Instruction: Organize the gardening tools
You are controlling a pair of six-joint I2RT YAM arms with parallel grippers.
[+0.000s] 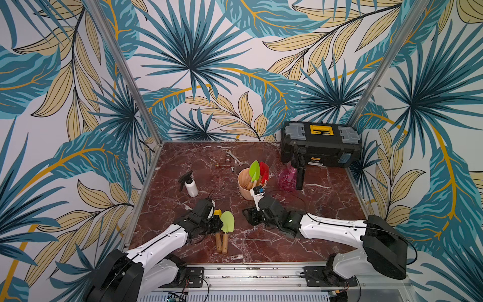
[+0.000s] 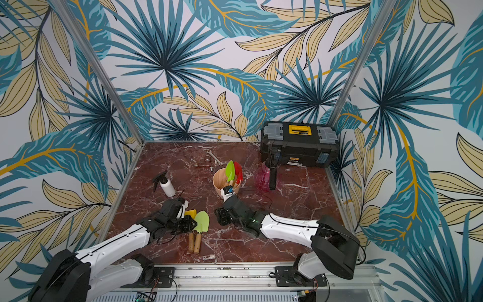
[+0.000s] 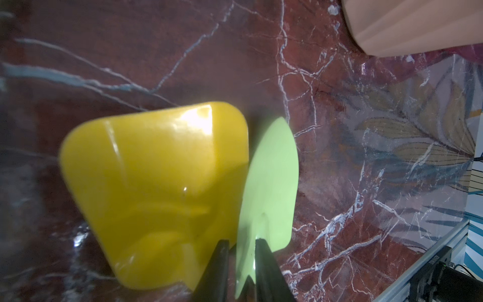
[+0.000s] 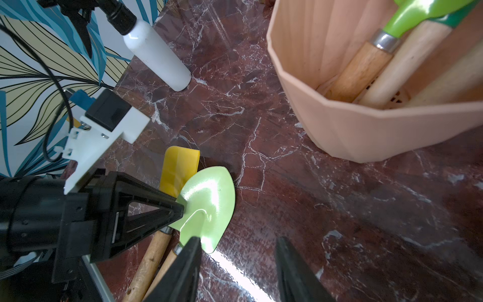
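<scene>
A yellow trowel and a light green trowel lie side by side on the table, wooden handles toward the front. My left gripper is low over their blades, its tips at the green blade's edge; whether it holds it is unclear. My right gripper is open above the table, nothing between its fingers, right of the trowels. A peach bucket behind it holds several tools, with green and red heads.
A white spray bottle stands at left, a pink sprayer right of the bucket, a black toolbox at back right. Small metal pieces lie behind the bucket. The table's right front is partly under the right arm.
</scene>
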